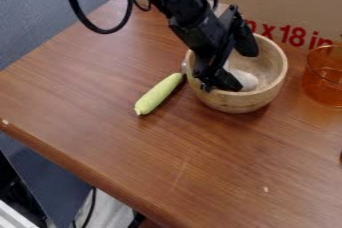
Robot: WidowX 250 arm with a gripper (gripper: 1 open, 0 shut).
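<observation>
My black gripper (214, 74) reaches down into a pale wooden bowl (261, 92) from the upper left, its fingers low inside. A white rounded object (246, 78) lies in the bowl beside them, partly hidden by the gripper; whether the fingers are open or shut on it cannot be seen clearly. A pale green corn cob (159, 94) lies on the table just left of the bowl, outside it.
An orange transparent cup (323, 86) stands at the right edge, close to the bowl. A cardboard box (287, 2) is behind. The wooden table (107, 122) is clear at the left and front.
</observation>
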